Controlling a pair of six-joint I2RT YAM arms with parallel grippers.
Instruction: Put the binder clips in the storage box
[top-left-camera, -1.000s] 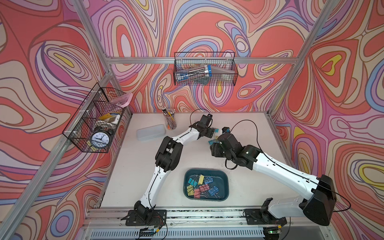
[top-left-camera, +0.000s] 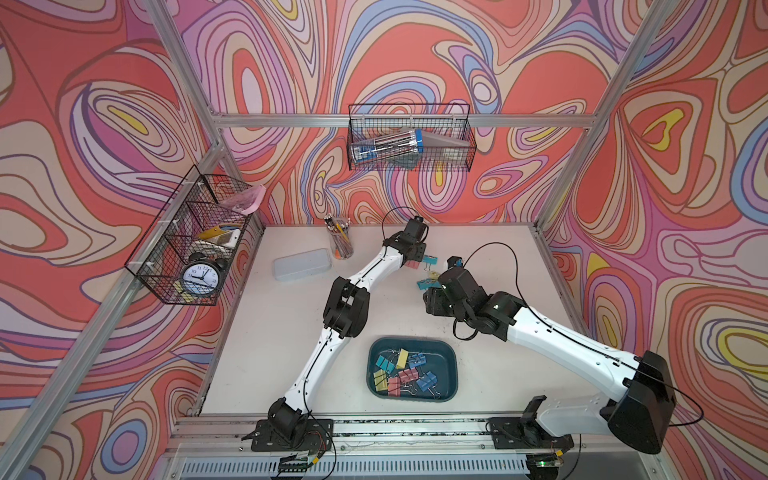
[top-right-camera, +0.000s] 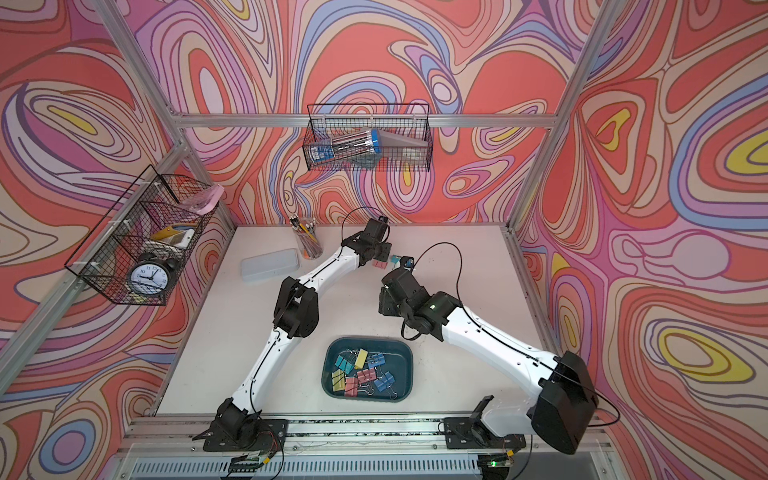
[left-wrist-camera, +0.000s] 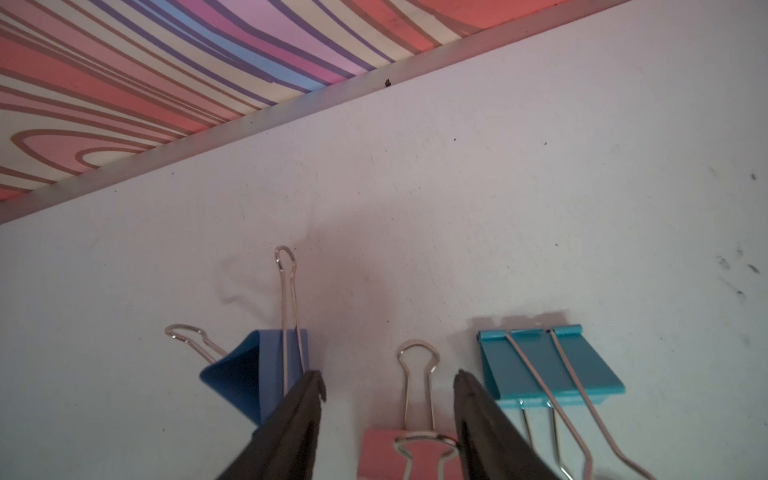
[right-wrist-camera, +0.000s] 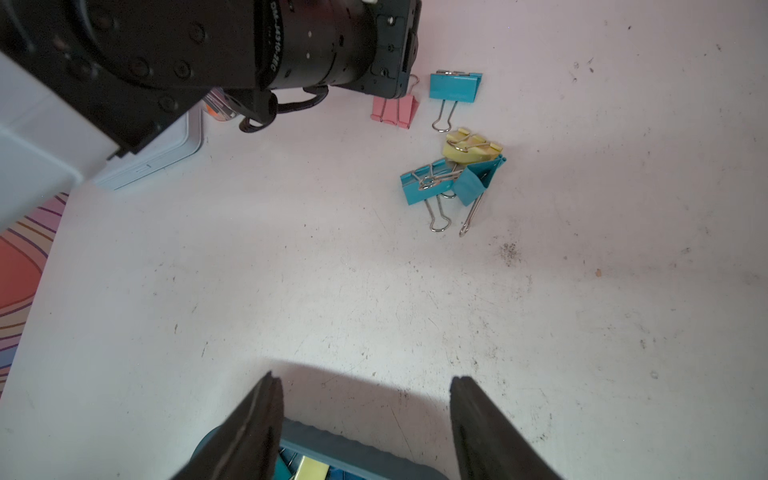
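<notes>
My left gripper is open at the back of the table. Between its fingers in the left wrist view appears a pink binder clip (left-wrist-camera: 380, 456), lying on the table. A dark blue clip (left-wrist-camera: 272, 360) is beyond the left finger, and a teal clip (left-wrist-camera: 548, 364) lies to the right. My right gripper is open and empty, above the table just behind the storage box (top-left-camera: 452, 372). That dark teal box holds several clips in blue, teal, pink and yellow. A cluster of teal, blue and yellow clips (right-wrist-camera: 472, 148) lies mid-table in the right wrist view.
A translucent lidded case (top-left-camera: 301, 265) and a pen holder (top-left-camera: 340, 240) stand at the back left. The two arms are close together near the table's middle. Bare table shows at the left and far right.
My left gripper went slightly back towards the wall. The right arm shifted only slightly. The box's contents look the same.
</notes>
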